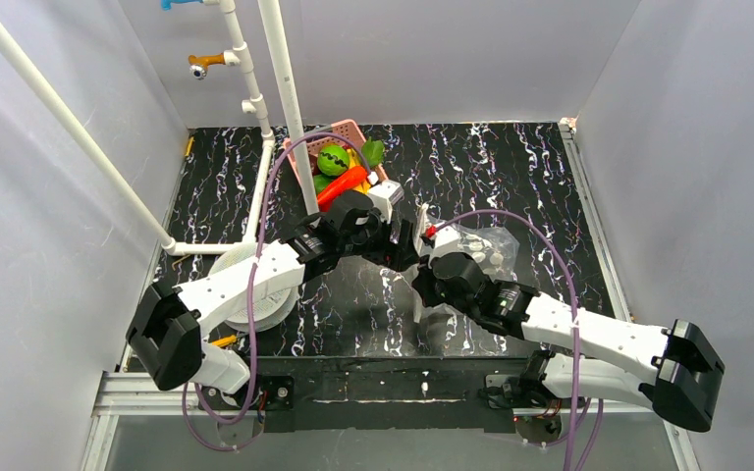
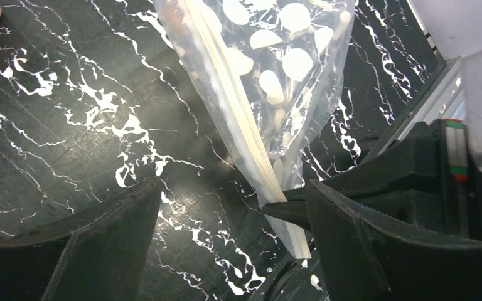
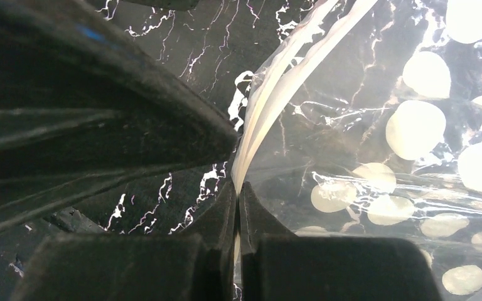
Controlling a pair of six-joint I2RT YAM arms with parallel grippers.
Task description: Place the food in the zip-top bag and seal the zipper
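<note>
The clear zip top bag (image 1: 486, 250) with white dots is held up above the black marbled counter, its pale zipper strip (image 2: 245, 119) running lengthwise. My right gripper is shut on that strip, with the film spreading rightward in the right wrist view. My left gripper stands open just left of the bag in the top view, empty between its fingers, with the right gripper's dark body in its wrist view. The food, including a watermelon (image 1: 333, 160) and a carrot with a leafy green top, sits in a pink basket (image 1: 348, 130).
A white vertical pipe (image 1: 285, 69) stands beside the basket, and other pipework runs along the left. White round plates (image 1: 265, 309) lie under the left arm. The back right of the counter is clear.
</note>
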